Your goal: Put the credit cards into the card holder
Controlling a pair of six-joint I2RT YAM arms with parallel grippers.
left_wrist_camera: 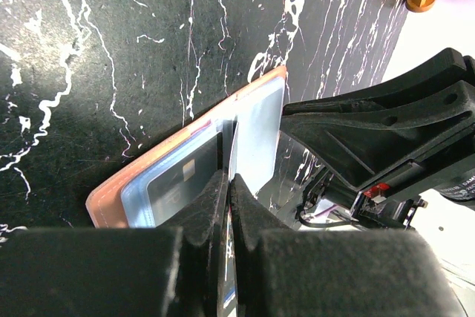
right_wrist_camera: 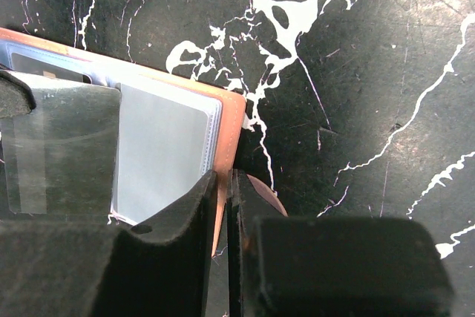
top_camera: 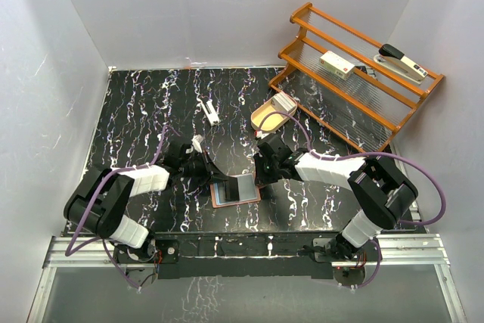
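Observation:
The card holder (top_camera: pixel 253 201), orange-edged with pale clear pockets, lies open near the table's front. In the left wrist view a dark card (left_wrist_camera: pixel 182 184) shows in its left pocket. A thin dark sheet (right_wrist_camera: pixel 63 150) stands raised over the holder's middle; whether it is a card or a leaf of the holder I cannot tell. My left gripper is shut on that sheet, whose narrow edge runs between the fingertips. At the holder's right side, my right gripper is shut on the orange edge, pinning it near the table.
Behind the holder lie a small white object (top_camera: pixel 210 113) and a tan box (top_camera: pixel 266 117) with pale contents. A wooden rack (top_camera: pixel 344 24) bearing a white box (top_camera: pixel 336 64) and a stapler (top_camera: pixel 401 58) fills the back right. Bare marble surrounds the holder.

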